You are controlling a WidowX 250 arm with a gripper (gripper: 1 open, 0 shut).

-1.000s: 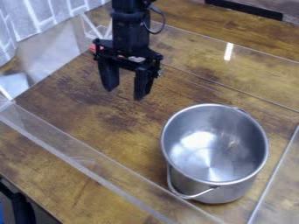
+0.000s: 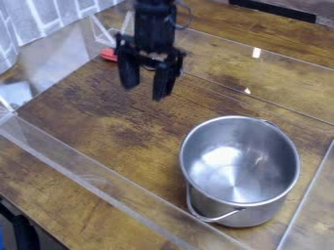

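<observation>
My black gripper (image 2: pixel 146 66) hangs at the upper middle of the view, blurred, above the wooden surface, with its two fingers spread apart and no object visible between them. Behind it to the left lies a small red object (image 2: pixel 107 56), partly hidden by the arm. A large steel pot (image 2: pixel 237 161) with a wire handle stands at the lower right, well apart from the gripper.
Clear plastic walls (image 2: pixel 92 185) border the wooden work surface (image 2: pixel 117 127). A pale object (image 2: pixel 16 93) sits at the far left edge. The middle and upper right of the surface are bare.
My gripper has moved slightly back since a second ago. The pot and red object have not visibly moved.
</observation>
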